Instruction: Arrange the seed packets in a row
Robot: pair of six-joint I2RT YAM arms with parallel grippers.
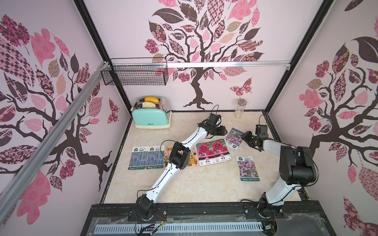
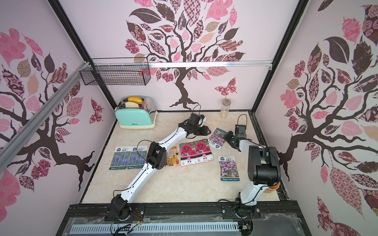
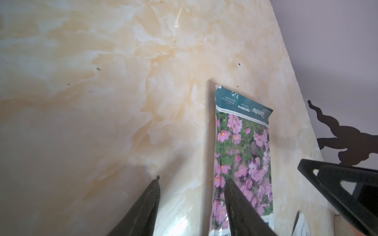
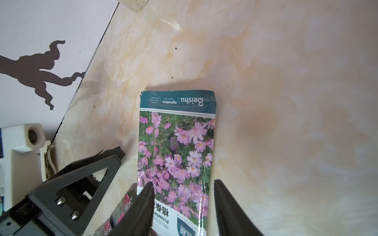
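A pink cosmos packet (image 4: 175,157) lies flat and slightly turned on the table between my two grippers. My left gripper (image 1: 223,131) is at its left side, open and empty; in the left wrist view one finger (image 3: 232,204) overlaps the packet's edge. At its right, my right gripper (image 1: 245,137) also stands open with nothing held. A second cosmos packet (image 1: 248,168) lies nearer the front. To the left run two red flower packets (image 1: 213,151), orange packets (image 2: 172,156) partly hidden by my left arm, and two blue flower packets (image 1: 147,158).
A mint toaster (image 1: 150,118) stands at the back left and a glass jar (image 1: 240,108) at the back right. A wire basket (image 1: 135,74) hangs on the wall. The front middle of the table is bare.
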